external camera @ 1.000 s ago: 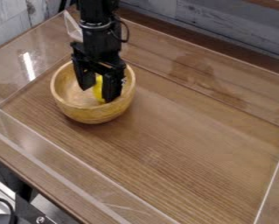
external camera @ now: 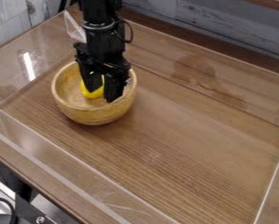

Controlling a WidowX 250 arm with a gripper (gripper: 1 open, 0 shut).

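My black gripper (external camera: 101, 70) reaches down from the top of the camera view into a light wooden bowl (external camera: 94, 110) on the wooden table (external camera: 188, 157). A yellow object (external camera: 91, 91) is in the bowl, partly hidden by the dark fingers. Whether the fingers hold it or how far apart they are is unclear.
The table is bare to the right of the bowl and in front of it. A pale wall edge runs along the back right. Black cables lie at the lower left, off the table's edge.
The yellow object now shows a little further to the left of the bowl's inside than it did about a second ago. The gripper has shifted over the bowl.
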